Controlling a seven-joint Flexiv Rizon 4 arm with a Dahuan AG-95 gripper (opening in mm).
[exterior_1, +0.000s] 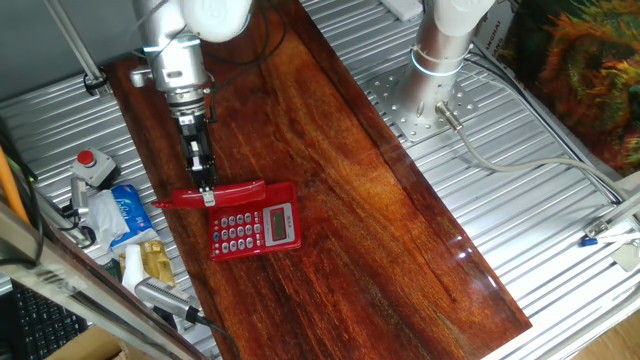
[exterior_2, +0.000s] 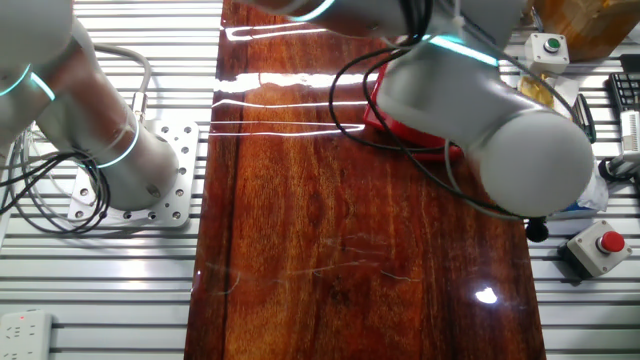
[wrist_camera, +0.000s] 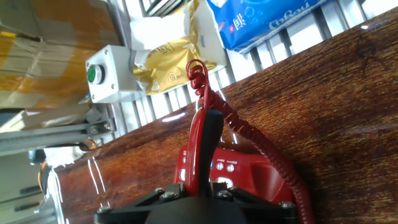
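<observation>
A red telephone (exterior_1: 279, 244) with a keypad and small display sits on the wooden table. Its red handset (exterior_1: 238, 194) is held up in my gripper, above the edge of the phone body. My gripper (exterior_1: 207, 193) reaches down onto the handset's middle. From the wrist, the handset (wrist_camera: 198, 152) stands between the two fingers, red on one side and dark on the other, and the gripper looks shut on it. The coiled red cord (wrist_camera: 249, 132) loops from the handset's end past its right side. In exterior view 2 the arm covers the gripper and much of the phone (exterior_2: 400, 130).
Beyond the table edge lie a blue tissue pack (exterior_1: 128, 213), a yellow packet (exterior_1: 157, 262) and a red-button box (exterior_1: 93, 167). A green-button box (wrist_camera: 112, 73) stands near a cardboard box (wrist_camera: 74, 31). The rest of the wooden table (exterior_1: 350, 230) is clear.
</observation>
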